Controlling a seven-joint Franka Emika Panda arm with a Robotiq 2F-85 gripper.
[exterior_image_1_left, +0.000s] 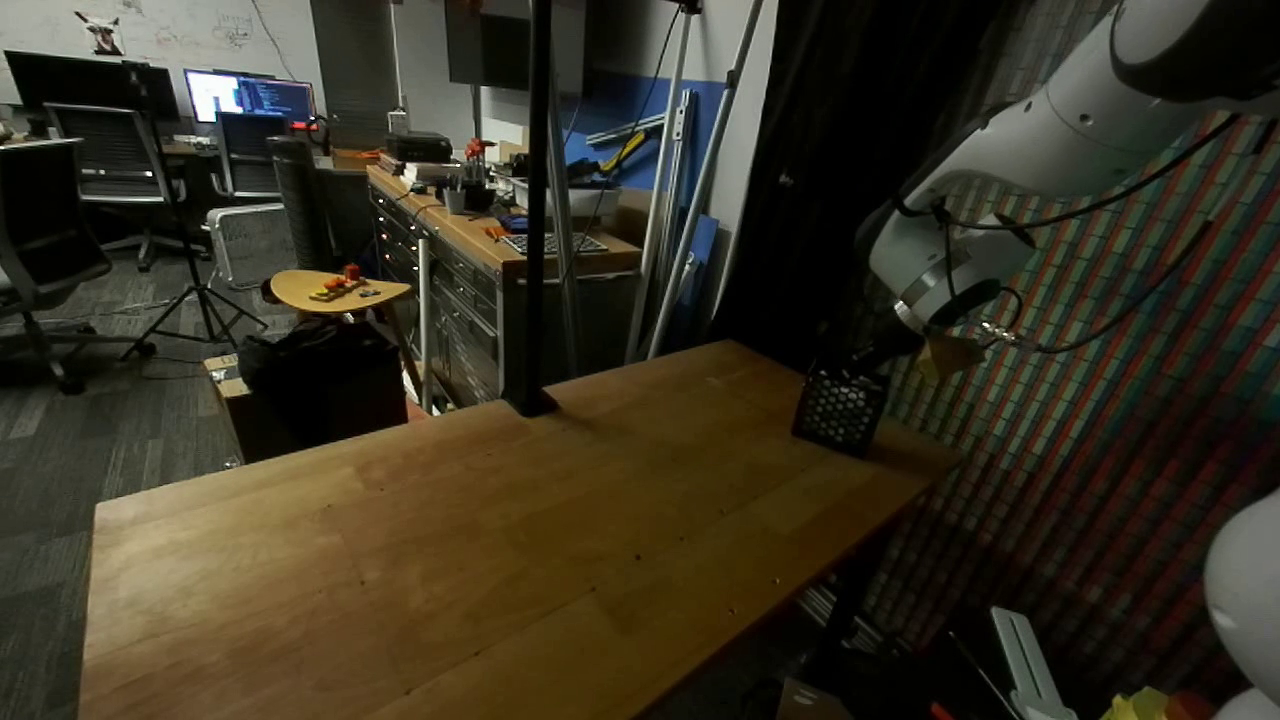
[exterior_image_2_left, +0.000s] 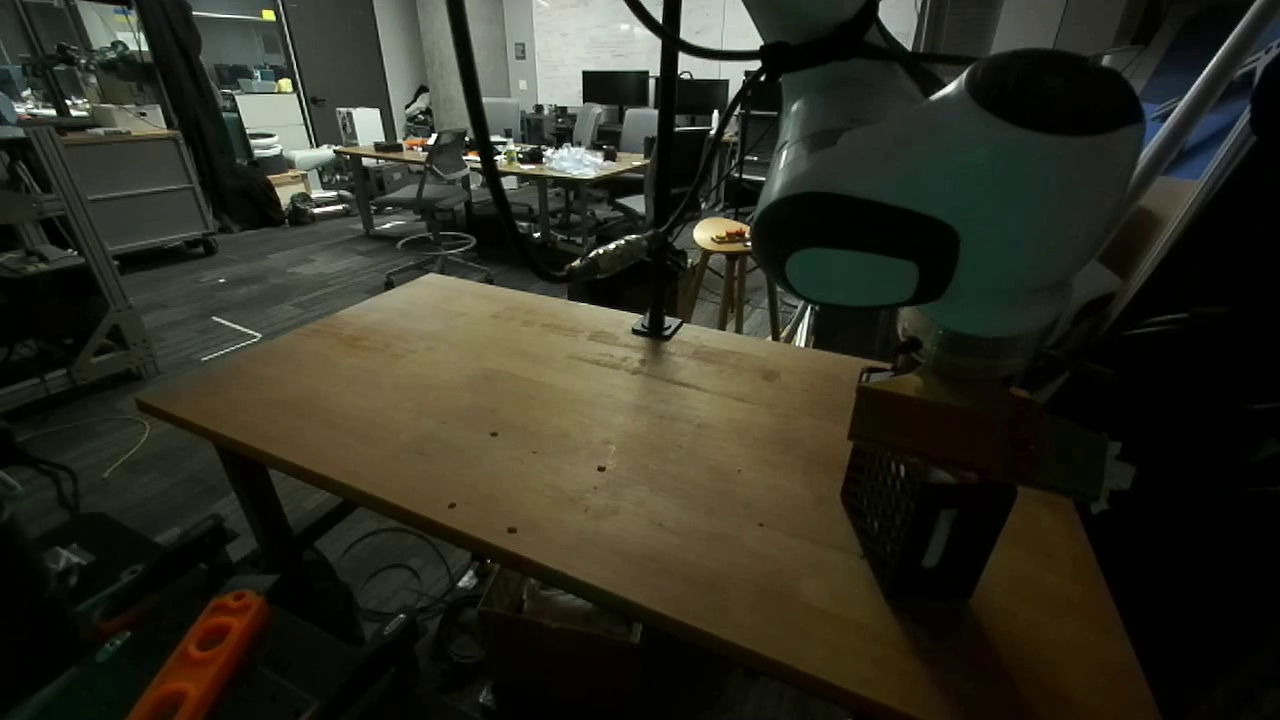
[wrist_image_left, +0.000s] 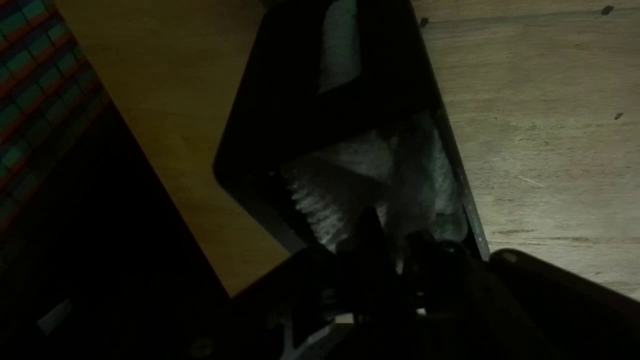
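A black basket (exterior_image_1_left: 840, 414) with a pattern of holes in its side stands at the far right end of the wooden table. Looking down in the wrist view, the basket (wrist_image_left: 240, 150) contains crumpled greyish-white material (wrist_image_left: 342, 192), perhaps cloth or packaging. My gripper reaches over the basket's opening with its dark fingers low in that view, close to the pale material. Too little light falls there to tell how far apart the fingers are or whether they hold anything. In exterior view 2 the wrist's brown mount (exterior_image_2_left: 936, 414) hides the fingers.
Most of the wooden table (exterior_image_1_left: 480, 564) is bare. A black post (exterior_image_1_left: 534, 240) rises from its far edge. The basket stands close to the table's right end, near a patterned curtain (exterior_image_1_left: 1080, 348).
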